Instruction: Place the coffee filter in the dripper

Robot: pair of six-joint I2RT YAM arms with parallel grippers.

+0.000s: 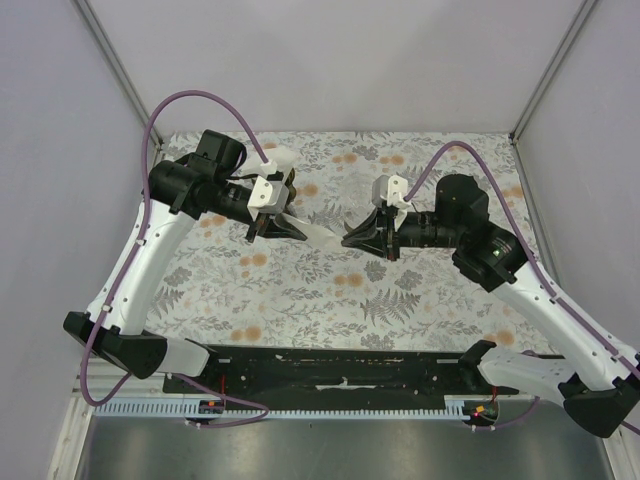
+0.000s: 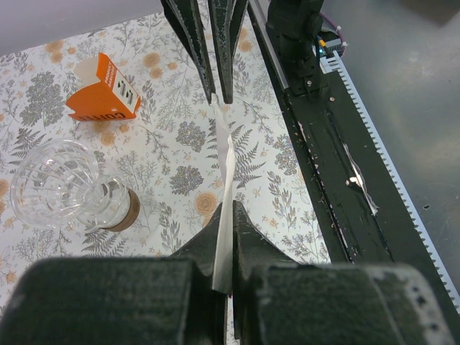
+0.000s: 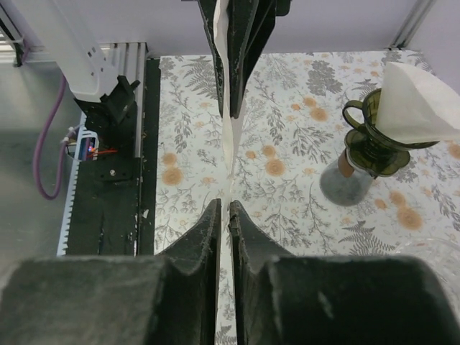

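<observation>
A white paper filter (image 1: 320, 236) spans between my grippers, seen nearly edge-on in both wrist views. My left gripper (image 1: 292, 228) is shut on one end of it; my right gripper (image 1: 352, 240) is at the other end, its fingers close around the tip, a narrow gap showing in the left wrist view. An olive-green dripper (image 3: 374, 144) stands on a glass vessel at the back left, with another white paper piece (image 3: 417, 100) in its top.
A clear glass cup (image 2: 54, 183) stands behind the right gripper, with an orange coffee box (image 2: 100, 93) beside it. The front of the patterned table (image 1: 240, 300) is clear.
</observation>
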